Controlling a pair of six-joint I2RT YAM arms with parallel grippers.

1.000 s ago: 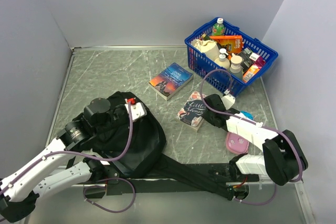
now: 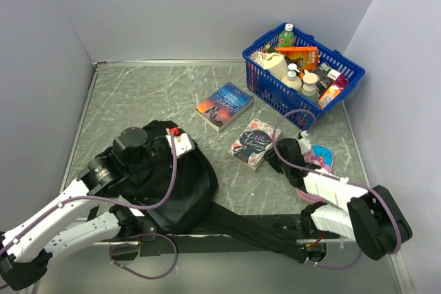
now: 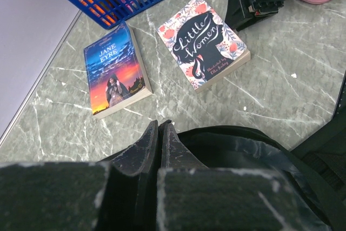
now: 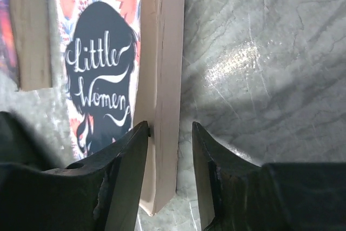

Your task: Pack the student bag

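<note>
The black bag (image 2: 189, 191) lies at the front left, and my left gripper is shut on its fabric, the bag's dark rim (image 3: 232, 133) showing beyond the fingers. The Little Women book (image 2: 253, 141) lies on the table; in the right wrist view its cover (image 4: 100, 74) fills the left half. My right gripper is part open at that book's page edge, left finger against it, right finger over bare table. The Jane Eyre book (image 2: 224, 103) lies behind, toward the basket.
A blue basket (image 2: 255, 67) full of bottles and packets stands at the back right. A pink case (image 2: 310, 191) lies beside my right arm. The grey table (image 2: 124, 101) is clear at the back left.
My right arm has shifted toward the front of the table. The Little Women book has shifted slightly. My left gripper has barely moved.
</note>
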